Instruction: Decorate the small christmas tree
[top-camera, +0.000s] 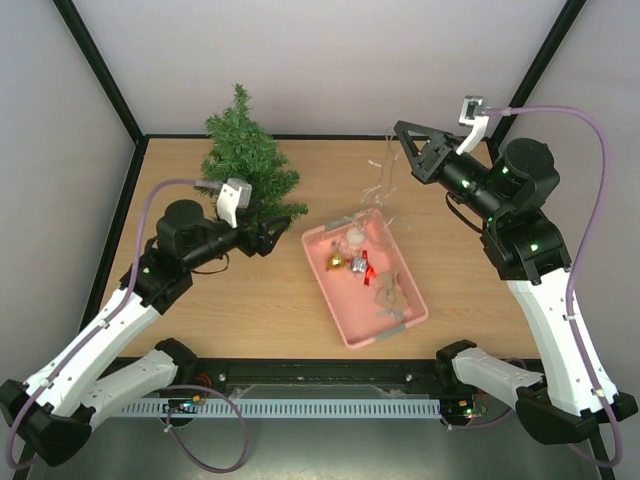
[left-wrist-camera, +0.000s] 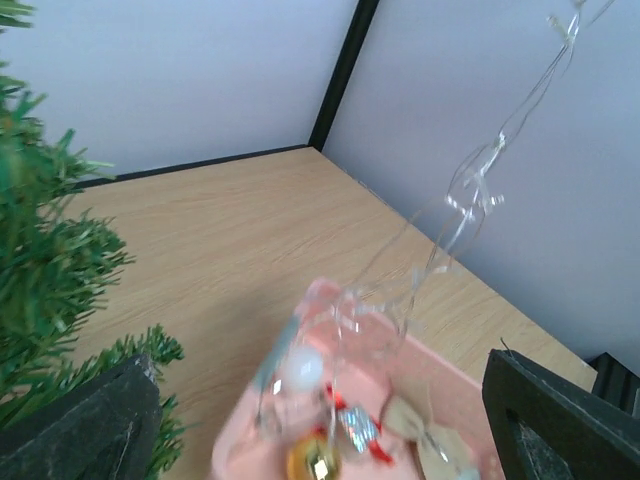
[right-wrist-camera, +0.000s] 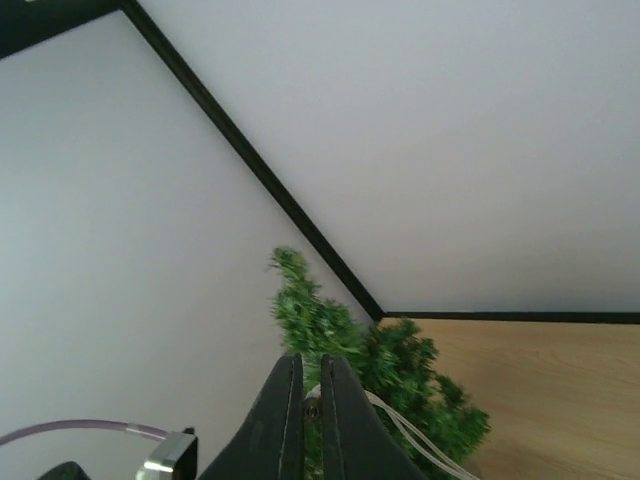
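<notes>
The small tree stands at the back left of the table, also filling the left of the left wrist view. My left gripper is beside its lower branches, part open. My right gripper is raised high at the back right, shut, with thin wire showing at its fingertips; from it a clear tangled wire string hangs down over the pink basket. The basket holds a gold bauble, a silver one, a red ornament, a pale ball and beige bows.
The wooden table is clear at the front and right of the basket. Walls with dark edge rails enclose the table on the sides and back.
</notes>
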